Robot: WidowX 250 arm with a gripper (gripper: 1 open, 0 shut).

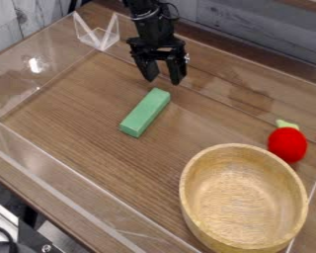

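Observation:
My black gripper (162,69) hangs over the upper middle of the wooden table, open, its two fingers spread apart above and behind a green bar (146,113). The bar lies diagonally on the table, apart from the fingers, with nothing visible between them.
A red tomato-like object (287,146) with a green top lies at the right. A large wooden bowl (241,198) fills the lower right. The table's front left is clear. A low wall (273,15) runs along the back.

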